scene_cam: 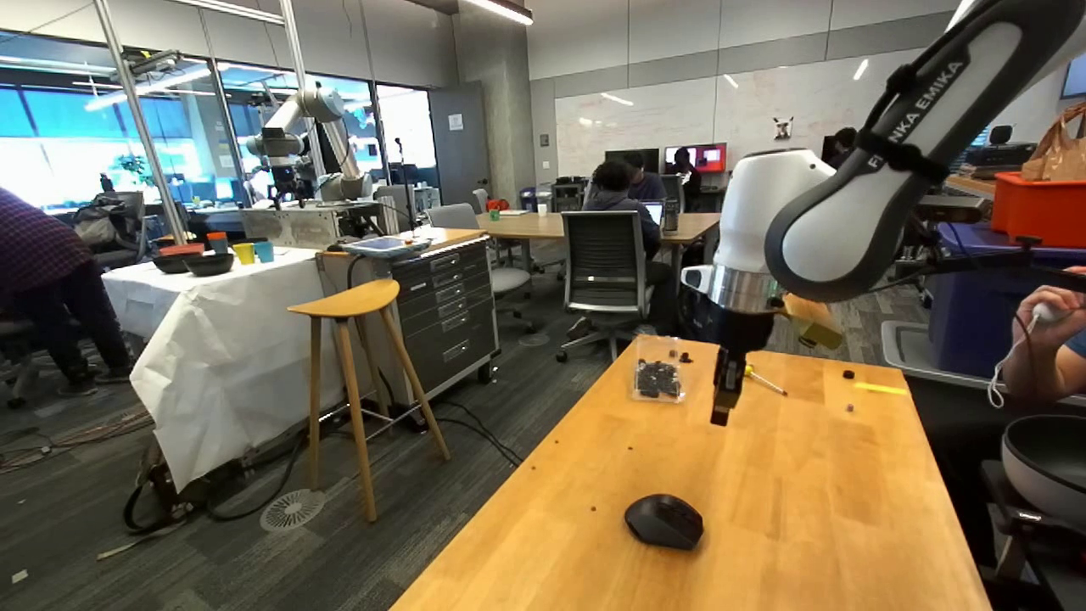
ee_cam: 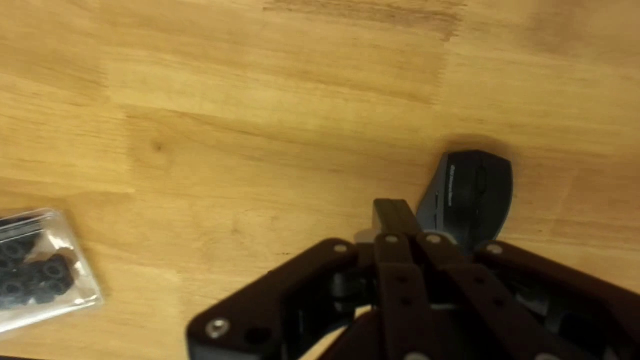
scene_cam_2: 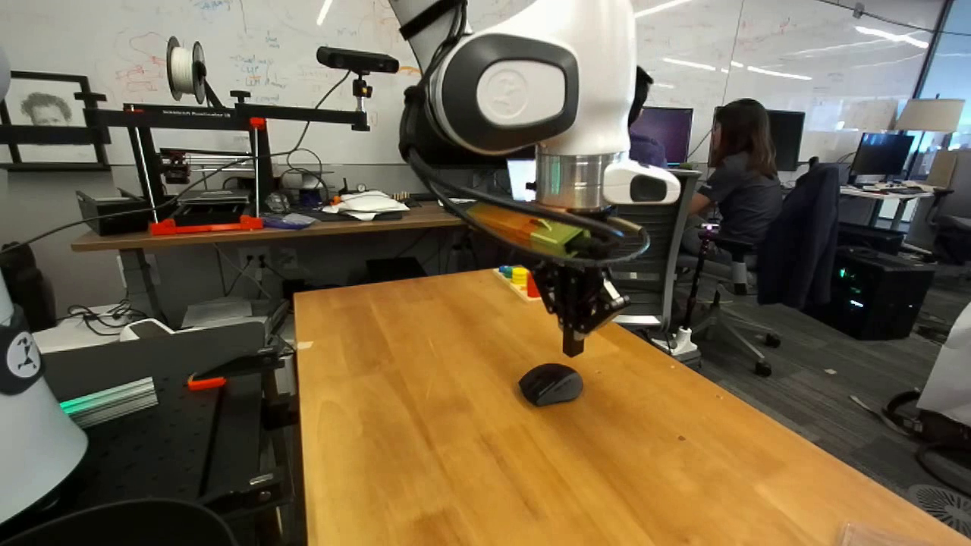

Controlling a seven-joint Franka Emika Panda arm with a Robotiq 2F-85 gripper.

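A black computer mouse [scene_cam: 663, 521] lies on the wooden table. In the wrist view the mouse [ee_cam: 477, 192] sits just right of and beyond the fingertips, its lower end hidden behind them. My gripper [scene_cam: 722, 413] points down above the tabletop, apart from the mouse; in exterior view 2 the gripper [scene_cam_2: 573, 349] appears over the mouse [scene_cam_2: 551, 384]. From the wrist, the gripper is shut, its fingers together and nothing showing between them.
A clear plastic box [scene_cam: 658, 378] holds several small black parts. A screwdriver [scene_cam: 765, 381], partly hidden by my arm, and a yellow strip [scene_cam: 879, 388] lie at the table's far end. Bare wood [scene_cam_2: 391, 364] surrounds the mouse.
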